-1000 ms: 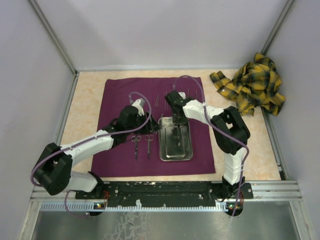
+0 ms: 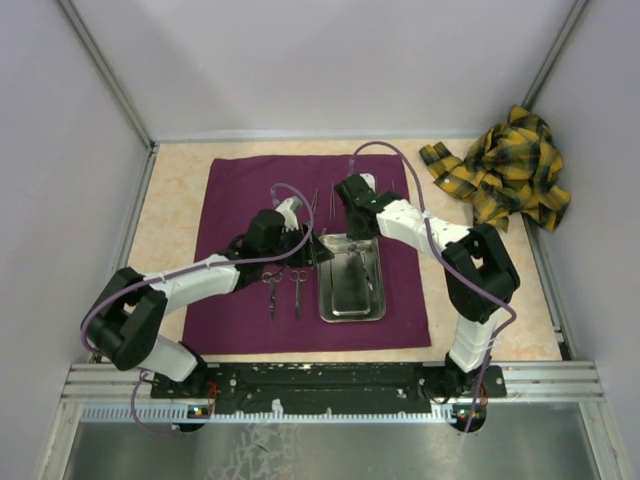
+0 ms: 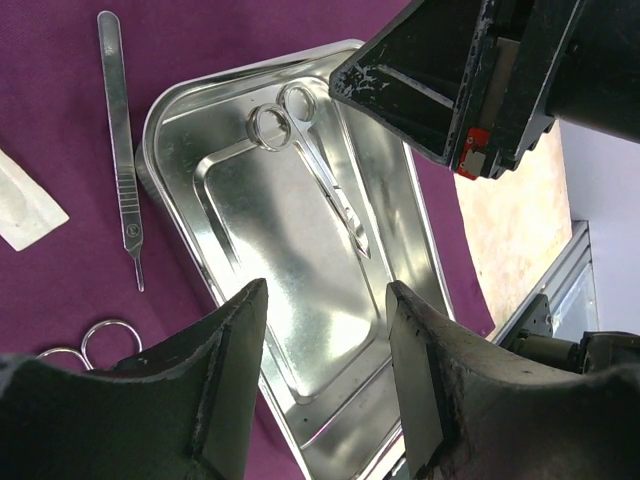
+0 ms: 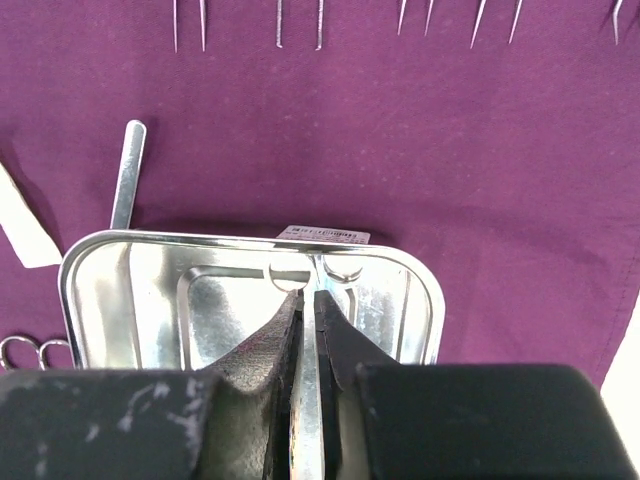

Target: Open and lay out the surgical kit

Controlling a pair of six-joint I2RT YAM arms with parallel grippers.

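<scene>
The steel tray (image 2: 350, 311) lies on the purple cloth with scissors (image 3: 333, 190) inside, near its right side. My right gripper hangs over the tray, its fingertips close together above the scissors; whether it holds anything cannot be made out. In the left wrist view its body covers the upper right. My left gripper is open at the tray's left, nothing between its fingers. A scalpel handle (image 3: 119, 140) and a white packet (image 3: 22, 205) lie left of the tray.
More scissors (image 2: 297, 295) lie on the cloth's lower left, several thin instruments (image 4: 320, 25) along the back. A yellow checked cloth (image 2: 505, 165) is heaped at back right. The cloth's front left corner is otherwise clear.
My right arm has shifted slightly outward and toward the front, and the scissors' lower end appears swung rightward in the top view. The left arm has moved slightly.
</scene>
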